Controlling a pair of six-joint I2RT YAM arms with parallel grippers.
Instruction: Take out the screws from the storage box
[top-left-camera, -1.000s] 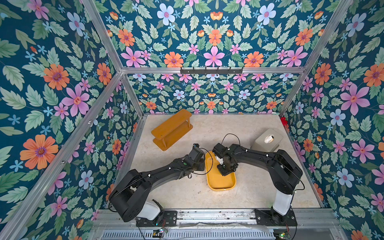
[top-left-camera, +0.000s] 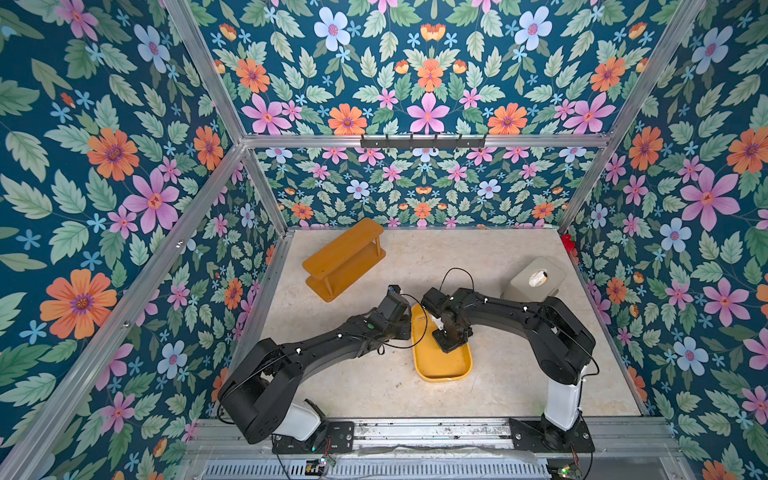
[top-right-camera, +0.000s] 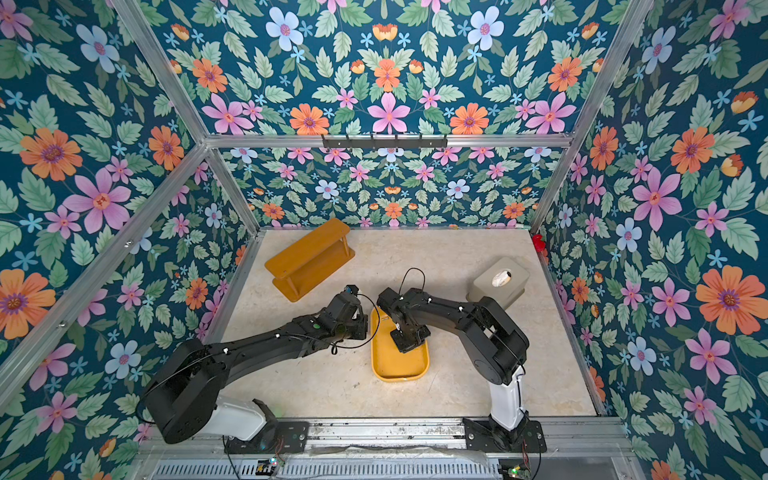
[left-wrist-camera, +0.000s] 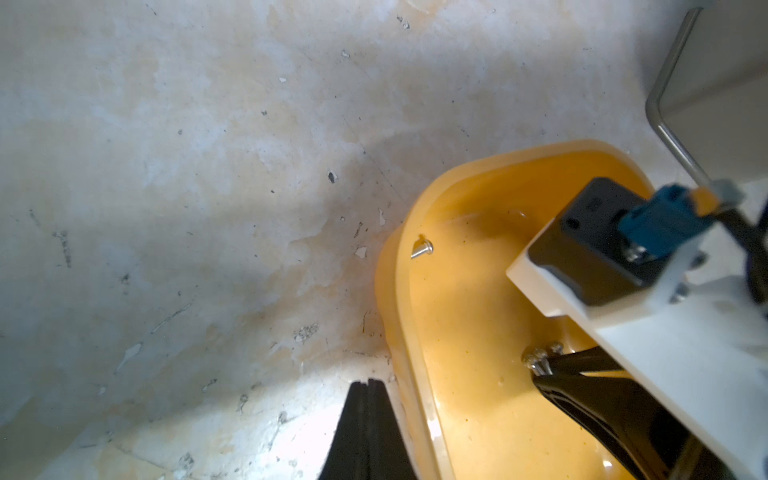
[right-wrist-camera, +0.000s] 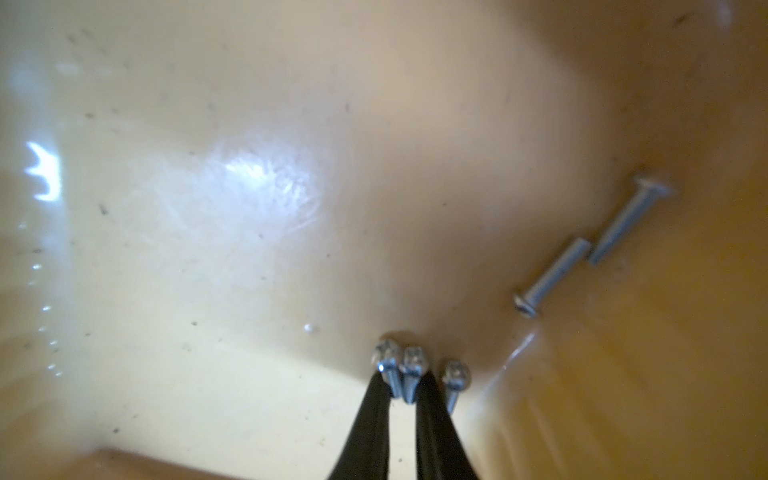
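Observation:
The yellow storage box (top-left-camera: 441, 368) stands in the middle of the table. Low inside it, my right gripper has its fingers a little apart. Two screws (right-wrist-camera: 412, 361) sit at the gap between the fingertips; whether either is gripped does not show. A third screw (right-wrist-camera: 455, 376) lies just outside the right-hand finger. Farther right are two more screws, an upper one (right-wrist-camera: 628, 217) and a lower one (right-wrist-camera: 552, 276). Another screw (left-wrist-camera: 422, 249) shows by the box wall in the left wrist view. My left gripper is shut, just outside the box's side.
A brown wooden shelf (top-left-camera: 344, 260) lies at the back left. The grey tissue box (top-left-camera: 534, 280) stands at the right, behind the right arm. Bare table stretches left of the storage box. Both arms come close together over the box.
My right arm has shifted slightly to the left over the box, its gripper staying inside. The left arm has hardly moved, and the box stands where it was.

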